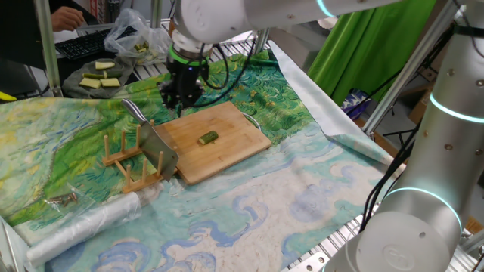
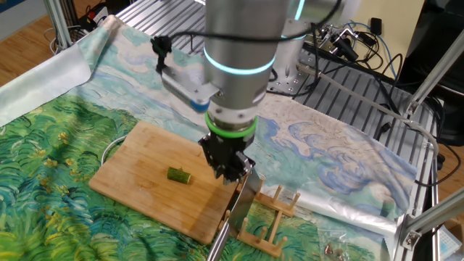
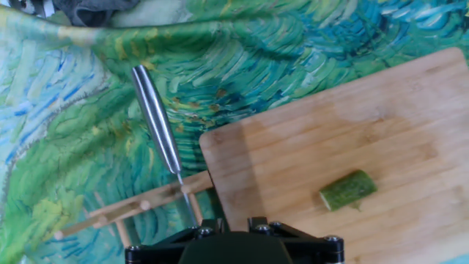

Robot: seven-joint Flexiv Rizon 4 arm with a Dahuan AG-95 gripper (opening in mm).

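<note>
A short green cucumber piece [image 1: 208, 137] lies on the wooden cutting board [image 1: 234, 151]. In the wrist view, the cucumber [image 3: 348, 191] is right of centre on the board [image 3: 286, 139]. A cleaver [image 1: 158, 151] stands in the pegged wooden rack [image 1: 147, 180] beside the board, its silver handle [image 3: 155, 117] sticking out past the rack. My gripper [image 1: 180, 107] hangs above the table near the board's rack-side end, apart from cucumber and handle. Dark gripper parts fill the bottom of the wrist view; whether the gripper is open or shut is hard to make out. Nothing held shows.
A roll of clear plastic [image 1: 87, 227] lies by the rack, with a small bag [image 1: 64, 199] of metal bits near it. Cut vegetable pieces [image 1: 98, 79] rest on a dark cloth at the far corner, beside a plastic bag [image 1: 140, 41]. The painted cloth in front is clear.
</note>
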